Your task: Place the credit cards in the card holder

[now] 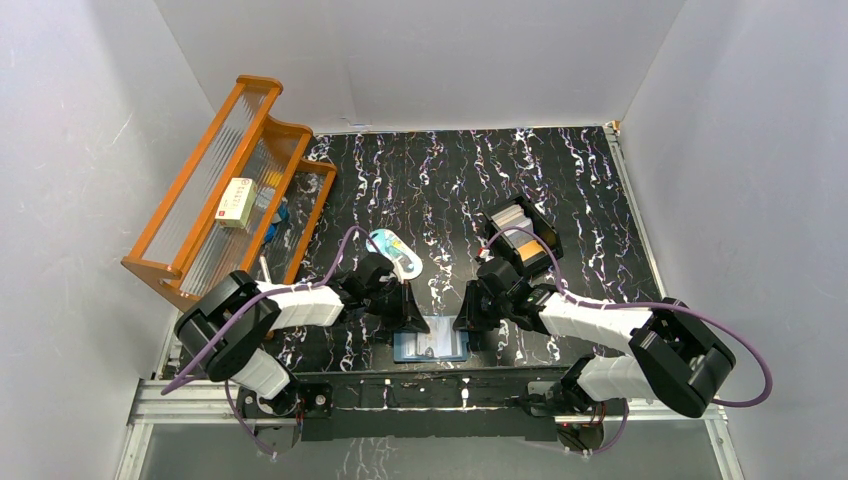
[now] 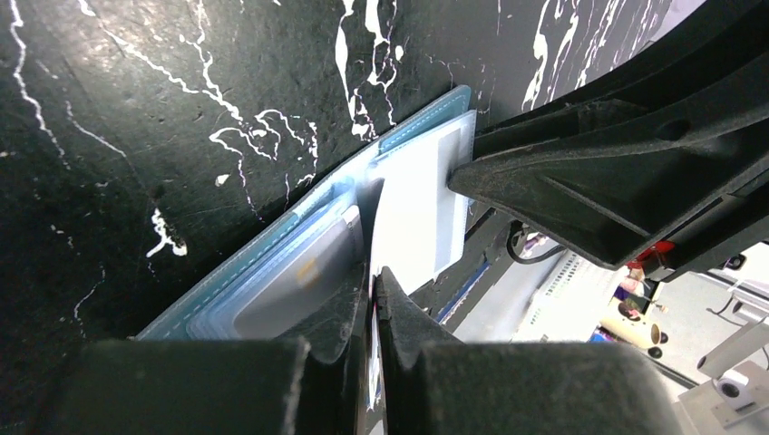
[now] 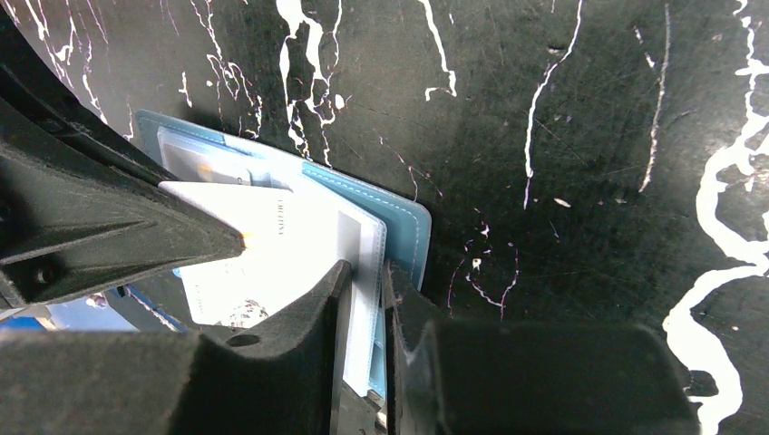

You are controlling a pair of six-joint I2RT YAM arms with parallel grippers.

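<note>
The open blue card holder (image 1: 431, 346) lies at the table's front edge, with several clear sleeves. In the left wrist view, my left gripper is shut on the edge of a white card (image 2: 409, 213), which stands over the holder's sleeves; how far it sits inside one is unclear. My right gripper pinches the edge of a clear sleeve (image 3: 370, 294) at the holder's right side, in front of its blue cover (image 3: 399, 222). More sleeves with a grey card (image 2: 295, 281) lie at the left side.
Behind my right arm stands a black box (image 1: 553, 236) with several cards in it. A white and teal package (image 1: 398, 254) lies behind my left gripper. The wooden rack (image 1: 190, 215) fills the far left. Bare marble shows across the back middle.
</note>
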